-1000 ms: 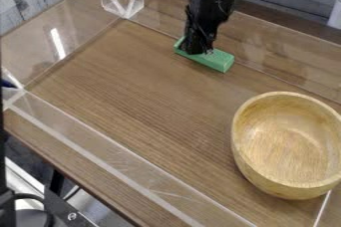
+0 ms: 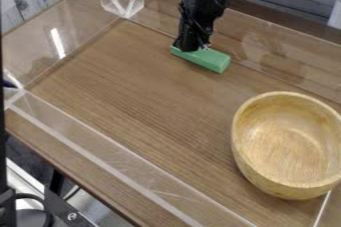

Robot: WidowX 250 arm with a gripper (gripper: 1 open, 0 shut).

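My black gripper hangs from the back edge of the table, shut, its fingertips down over the left part of a green rectangular block lying on the wooden table. Whether the fingertips touch the block is unclear, and nothing shows between them.
A large round wooden bowl stands at the right front. A clear plastic piece is at the back left. The middle and front left of the table are bare, and dark cables lie at the lower left corner.
My gripper and the green block have shifted slightly to the left over the last second.
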